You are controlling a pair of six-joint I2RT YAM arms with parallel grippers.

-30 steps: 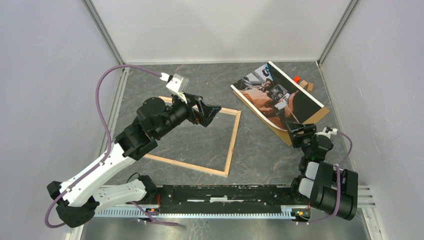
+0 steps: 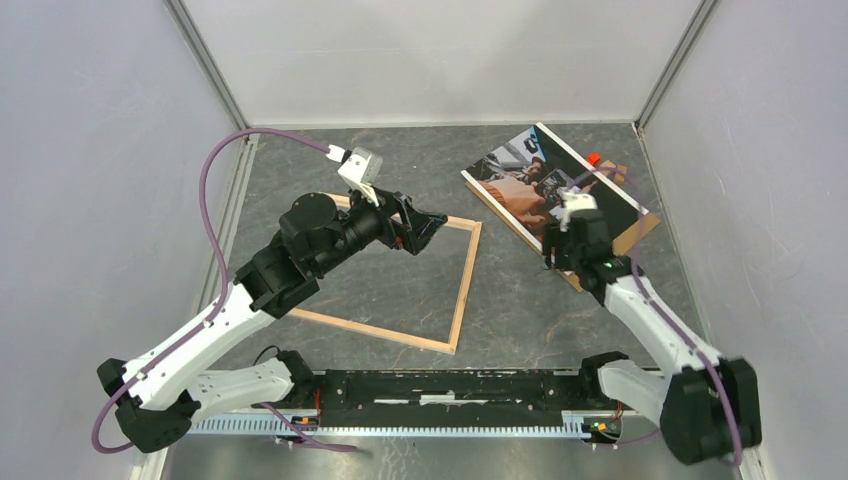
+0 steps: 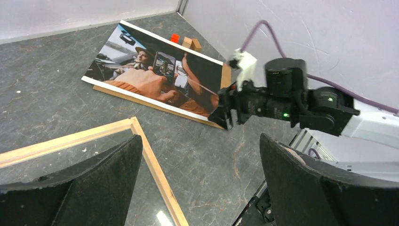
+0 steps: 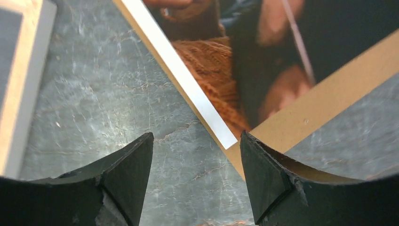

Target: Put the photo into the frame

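Observation:
The photo (image 2: 600, 205), white-bordered with hands holding a phone, lies at an angle at the back right on a brown backing board (image 2: 640, 232). A light wooden frame (image 2: 468, 275) rests on the table at centre left, its inside dark grey. Above the frame hangs my left gripper, fingers apart and empty. My right gripper is over the photo's near corner. Its fingers (image 4: 134, 160) stand apart with nothing between them. In the right wrist view the right finger overlaps the board just beside the photo's white corner.
Behind the photo sit a red block (image 3: 175, 38) and small wooden blocks (image 3: 192, 44). Walls close in the back and both sides. Bare table (image 2: 510, 300) lies between frame and photo.
The right gripper has moved left and away from the photo's right-hand near corner, with its arm now raised and blurred. The photo's near corner curled a second ago. The left arm barely moved.

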